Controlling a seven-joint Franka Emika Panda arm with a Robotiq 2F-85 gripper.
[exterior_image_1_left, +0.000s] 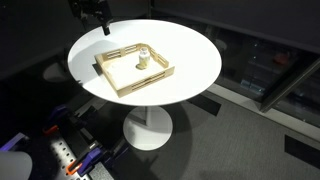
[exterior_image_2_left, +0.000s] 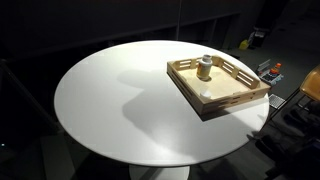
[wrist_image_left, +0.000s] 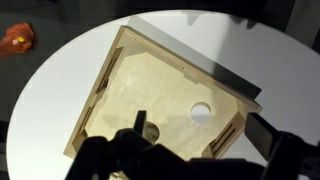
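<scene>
A light wooden tray (exterior_image_1_left: 135, 72) with cut-out handles rests on the white round table (exterior_image_1_left: 190, 60). Inside it stands an upright jar (exterior_image_1_left: 144, 58) with a pale cap, seen also in exterior view 2 as a jar (exterior_image_2_left: 204, 68) near the tray's far side. Lower down in that view, a small white round piece (exterior_image_2_left: 206, 94) lies in the tray; from the wrist it is a white disc (wrist_image_left: 201, 112). My gripper (exterior_image_1_left: 93, 29) is open and empty, above the table on the tray's left. The wrist view shows a brownish round shape (wrist_image_left: 151, 132) partly hidden by a finger.
Bare tabletop (exterior_image_2_left: 120, 100) spreads widely beside the tray. Off the table, an orange object (wrist_image_left: 16, 40) shows at the wrist view's left edge. Cables and gear (exterior_image_1_left: 75, 150) stand on the floor at the left.
</scene>
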